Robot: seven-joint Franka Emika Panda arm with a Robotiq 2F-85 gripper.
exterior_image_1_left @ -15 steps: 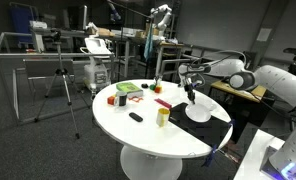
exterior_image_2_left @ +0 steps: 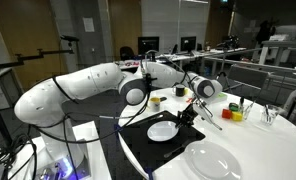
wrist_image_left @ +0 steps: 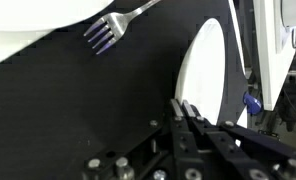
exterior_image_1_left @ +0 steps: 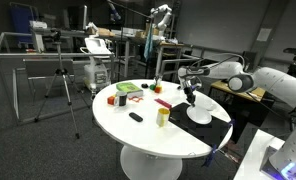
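A white plate (exterior_image_2_left: 162, 131) is held by its rim in my gripper, tilted over the black mat (exterior_image_2_left: 138, 134), beside a larger white plate (exterior_image_2_left: 213, 160) on the bare table. My gripper (exterior_image_2_left: 191, 112) points down, holding the rim of the plate over the mat. In the wrist view its fingertips are together at the near end of that plate (wrist_image_left: 204, 65), which appears narrow. The gripper is shut; the thin rim is between its fingers. A fork (wrist_image_left: 118, 25) lies on the mat near the other plate (wrist_image_left: 33, 15) at upper left.
A yellow mug (exterior_image_1_left: 163, 117) stands near the table's edge, a dark object (exterior_image_1_left: 136, 117) beyond it. Cups, a red object (exterior_image_1_left: 163, 103) and a green basket (exterior_image_1_left: 127, 87) are along the far side. White table with a yellow mug and a dark object on it surrounds the mat's left side in the first exterior view.
The arm stays almost still over the plate in the first exterior view, and nothing else on the table has visibly moved.
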